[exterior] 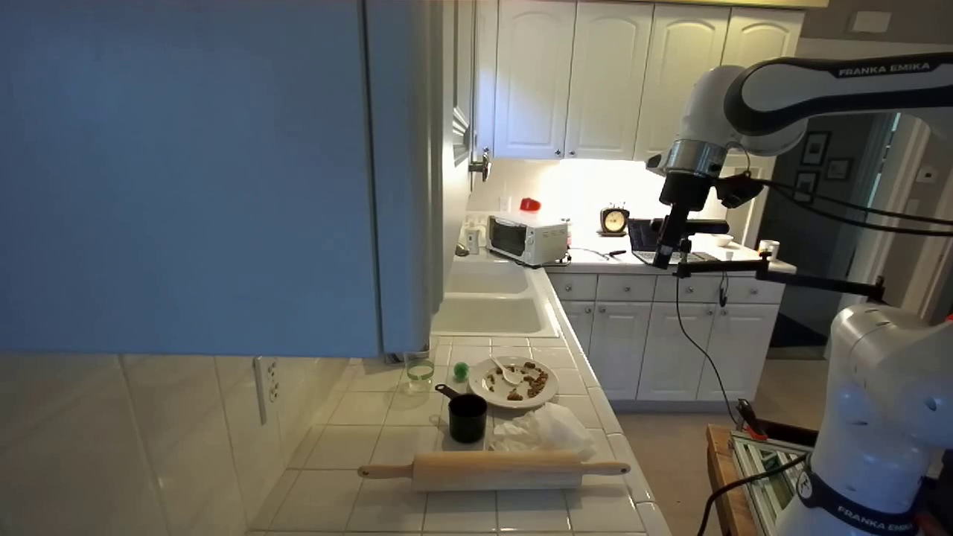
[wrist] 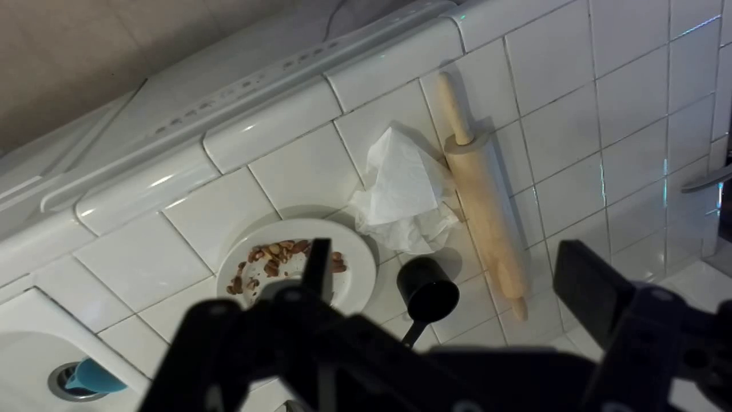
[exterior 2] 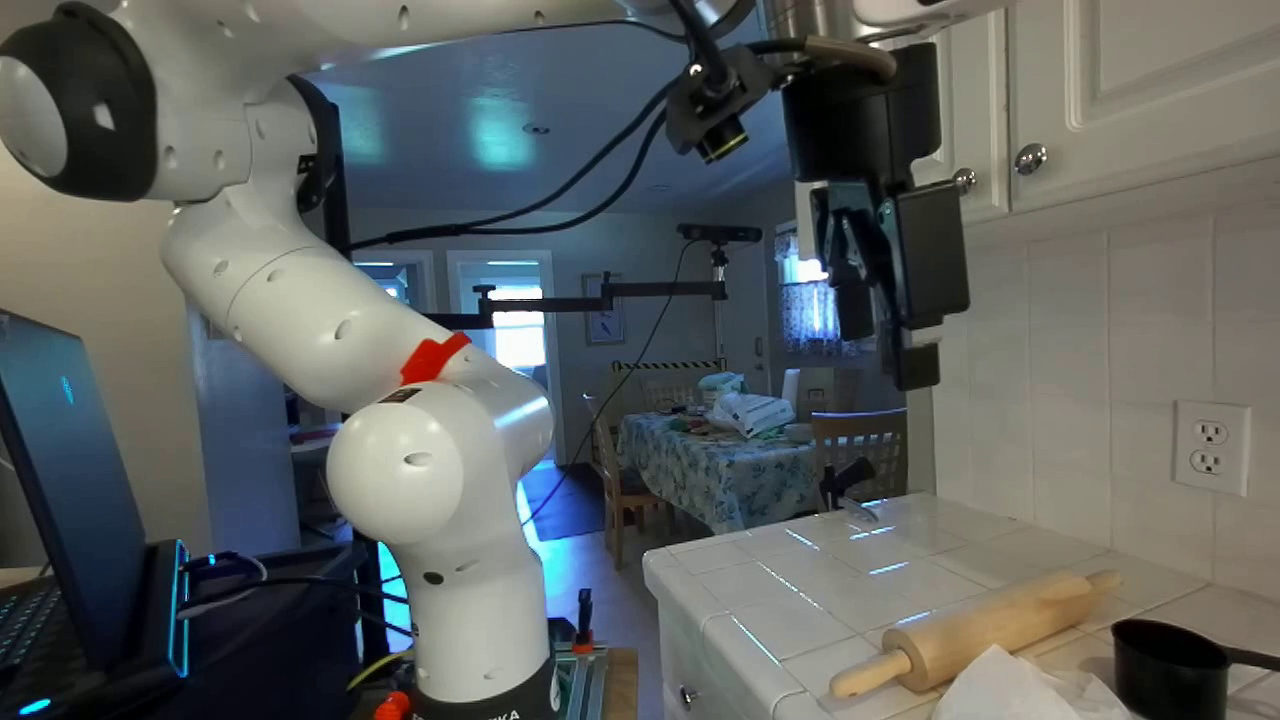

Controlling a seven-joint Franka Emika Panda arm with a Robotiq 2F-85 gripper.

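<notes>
My gripper hangs high above the tiled counter, open, its two dark fingers wide apart with nothing held. Below it in the wrist view lie a wooden rolling pin (wrist: pixel 485 206), a crumpled white paper (wrist: pixel 405 195) and a black measuring cup (wrist: pixel 426 288). The white plate (wrist: pixel 360 271) carries scattered nuts (wrist: pixel 274 255) and is partly hidden by a finger. In exterior view 1 a white spoon (exterior: pixel 511 374) rests on the plate, with a small green thing (exterior: pixel 461 371) and a clear glass (exterior: pixel 419 374) to its left.
A double sink (exterior: pixel 496 314) lies beyond the plate, with a blue object (wrist: pixel 98 377) by its drain. Upper cabinets (exterior: pixel 187 179) overhang the counter at the wall side. Bare tiles (exterior 2: pixel 840 564) stretch past the rolling pin. A toaster oven (exterior: pixel 527 240) stands farther back.
</notes>
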